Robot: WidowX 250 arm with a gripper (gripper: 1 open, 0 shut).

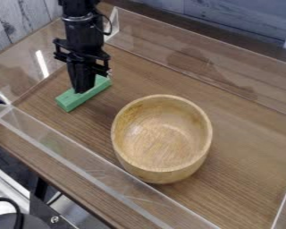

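A green rectangular block (81, 97) lies flat on the wooden surface at the left. Just over its upper end is my black gripper (82, 73), pointing down and shut, with nothing visible between its fingers. Whether the fingertips touch the block is unclear.
A large round wooden bowl (160, 134) stands right of centre, toward the front. The wooden floor (229, 63) is clear at the back and right. Clear low walls edge the area, and black cables lie at the bottom left.
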